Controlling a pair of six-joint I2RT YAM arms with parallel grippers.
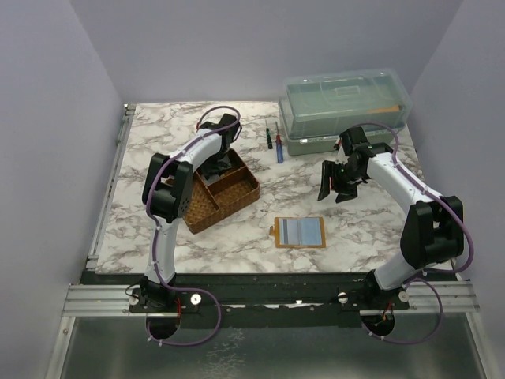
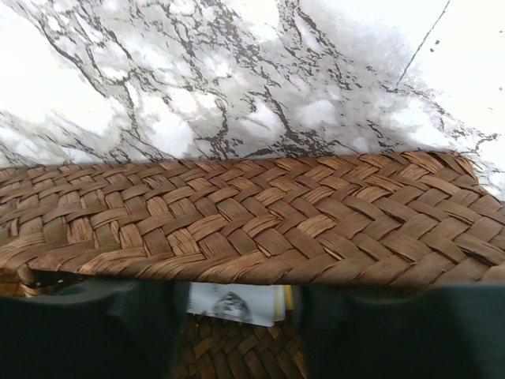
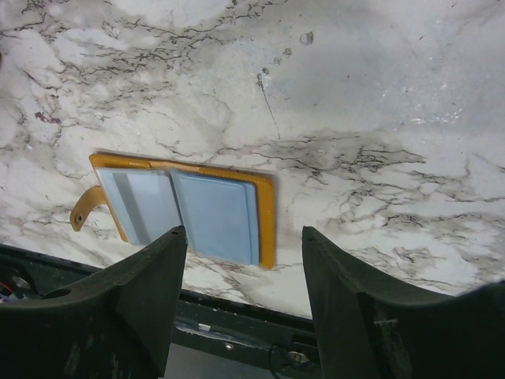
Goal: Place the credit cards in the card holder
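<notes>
In the top view, my left gripper (image 1: 214,167) reaches down into the rear compartment of the woven brown basket (image 1: 237,199). The left wrist view shows a pale card (image 2: 233,302) with a dark print and a yellow strip at its end, seen in the gap between the dark, blurred fingers. Those fingers stand apart; contact with the card cannot be made out. The card holder (image 3: 267,229), tan-edged with clear pockets, lies opened flat on the table. Above and beyond it, my right gripper is open and empty.
Two screwdrivers (image 1: 278,146) lie behind the basket, beside a clear green-lidded box (image 1: 343,103) at the back right. Basket walls (image 2: 260,225) close in on the left gripper. Marble table (image 1: 272,185) between basket and card holder is bare.
</notes>
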